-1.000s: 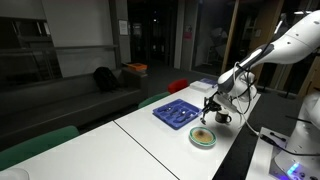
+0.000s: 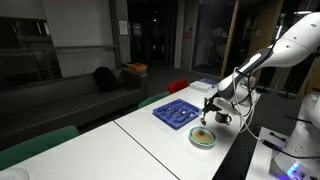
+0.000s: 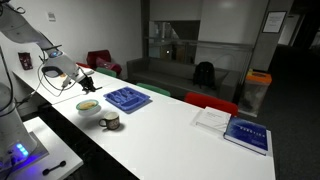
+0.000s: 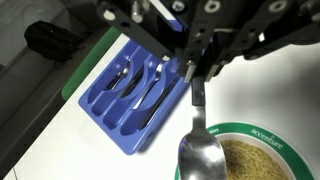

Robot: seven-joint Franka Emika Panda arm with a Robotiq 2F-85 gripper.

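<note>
In the wrist view my gripper is shut on the handle of a metal spoon (image 4: 201, 155), whose bowl hangs outward below the fingers. Partly behind the spoon is a green-rimmed white bowl (image 4: 233, 128) with yellowish-brown contents (image 4: 250, 163). A blue cutlery tray (image 4: 130, 137) lies to the left there, holding several pieces of cutlery in its compartments. Exterior view 1 has the gripper (image 2: 206, 108) above the table, between the bowl (image 2: 202, 143) and the tray (image 2: 176, 113). How high the spoon hangs over the bowl I cannot tell.
A mug (image 3: 109, 120) stands beside the bowl on the white table (image 3: 160, 150). Books (image 3: 248, 136) lie at the table's far end in exterior view 2. Chairs (image 3: 213, 103) line the back edge. Much of the table's middle is clear.
</note>
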